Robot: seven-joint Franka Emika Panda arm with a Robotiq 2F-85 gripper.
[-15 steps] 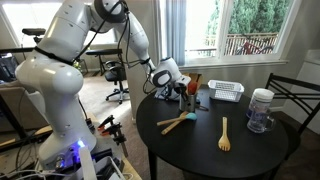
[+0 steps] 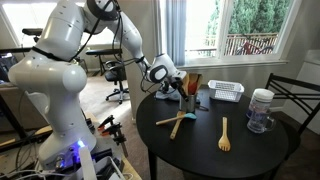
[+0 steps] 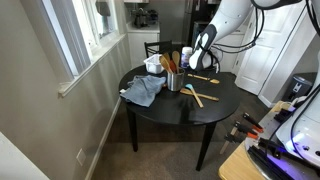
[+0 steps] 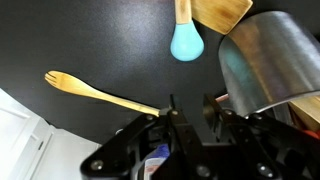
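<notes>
My gripper is open, its dark fingertips at the lower middle of the wrist view with nothing seen between them. To their right is a metal canister. In exterior view 2 the canister stands upright, wooden utensils rising from it, and my gripper is close by it. A wooden fork lies apart on the black table. A blue-headed spoon lies near the canister, alongside other wooden utensils. Exactly how high the fingers are cannot be told.
A grey cloth lies beside the canister. Towards the window is a white basket, with a clear pitcher at the table's side. The table's front is bare.
My hand has risen slightly and shifted a little left in exterior view 1. The blue-headed spoon by the canister and the wooden utensil crossing it have shifted; the other objects on the table look unmoved.
</notes>
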